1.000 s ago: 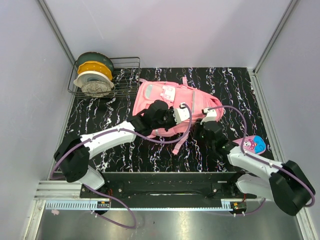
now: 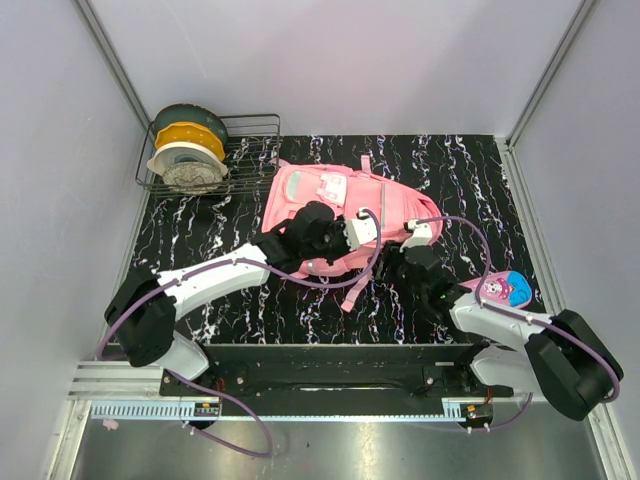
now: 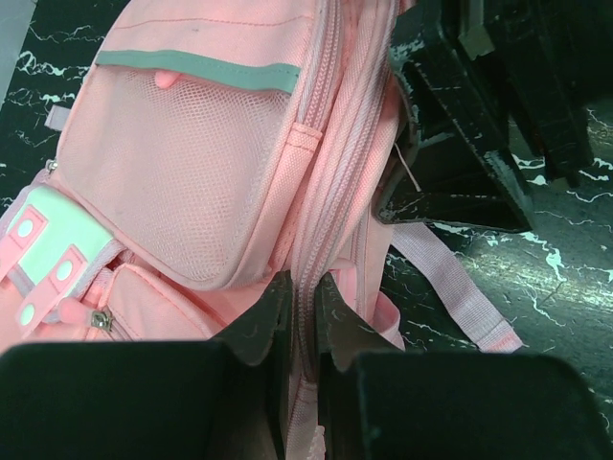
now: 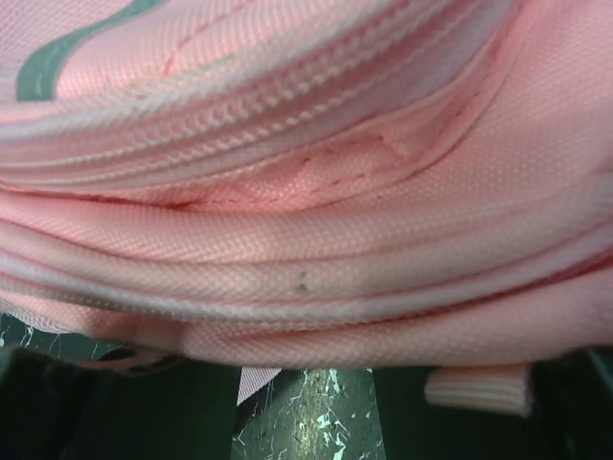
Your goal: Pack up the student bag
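A pink student bag [image 2: 395, 205] lies on its back across the dark marbled counter, its mesh front pocket [image 3: 192, 144] with a green trim facing up. My left gripper is shut on the zipper edge [image 3: 330, 192] along the bag's near side. At the bag's right part, my right gripper [image 2: 385, 262] stands open beside the near side. Between its fingers the right wrist view shows bare counter and a bit of strap; the bag's zipped side fills the view above them. The tips of the right fingers are partly hidden.
A pink and blue pouch [image 2: 505, 289] lies at the right, by the right arm. In the back left stands a wire rack [image 2: 255, 150] with several plates and bowls [image 2: 190, 134]. A loose strap [image 2: 356, 292] sticks out toward the front. Free counter shows in front of the bag.
The right gripper shifts slightly left along the bag's near side, and its forearm swings left. The bag's right end moves a little left. My left arm stays put.
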